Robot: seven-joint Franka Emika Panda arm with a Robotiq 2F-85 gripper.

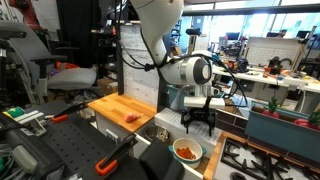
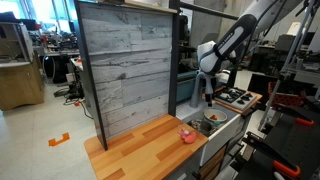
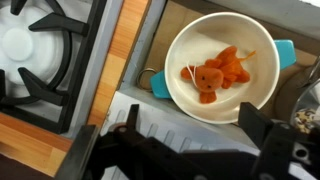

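A white pot (image 3: 184, 98) with teal handles stands in the sink, an orange plush toy (image 3: 218, 77) lying inside it. In exterior view 1 the pot (image 1: 175, 152) shows below and to the left of my gripper (image 1: 200, 127), which points down and is apart from it. The wrist view looks down on the pot from above; the dark fingers (image 3: 126, 150) of my gripper stand wide apart at the lower edge, with nothing seen between them. Small in exterior view 2, the pot (image 2: 216, 114) sits at the counter's far end.
A stove (image 1: 262, 163) with black grates lies right of the sink, behind a wooden strip. A pink object (image 1: 131, 118) rests on the wooden counter (image 1: 112, 108). At the wrist view's right edge is a metal vessel (image 3: 290, 98). A green planter box (image 1: 280, 132) stands behind the stove.
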